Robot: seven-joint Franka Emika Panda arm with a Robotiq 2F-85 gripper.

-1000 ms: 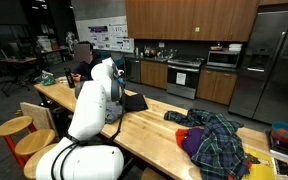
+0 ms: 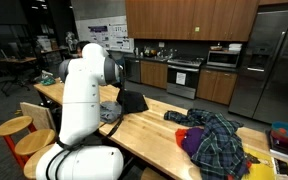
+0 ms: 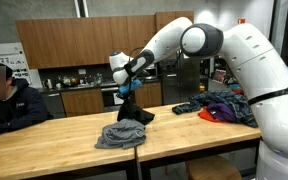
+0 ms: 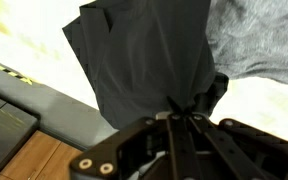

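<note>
A black cloth [image 3: 129,111] rises in folds from the table to my gripper [image 3: 129,88], which is shut on it. In the wrist view the folds of the black cloth [image 4: 134,60] run in to the shut fingertips of the gripper, while its wider part spreads out below. A grey cloth [image 4: 254,40] lies bunched beside it. In exterior view 2 this grey cloth [image 3: 122,134] rests in front of the black one. From exterior view 1 the fingertips are too small to make out clearly near the black cloth [image 2: 133,102].
A pile of dark plaid, red and purple cloths [image 2: 216,145] covers the table's other end. The table [image 2: 164,128] is bare between that pile and the black cloth. A person [image 3: 14,105] sits beside the table. Stools [image 2: 34,144] stand along one side.
My arm has shifted its pose, its elbow and wrist moving in exterior view 1. The black cloth is now drawn up towards the gripper. The plaid pile is unchanged.
</note>
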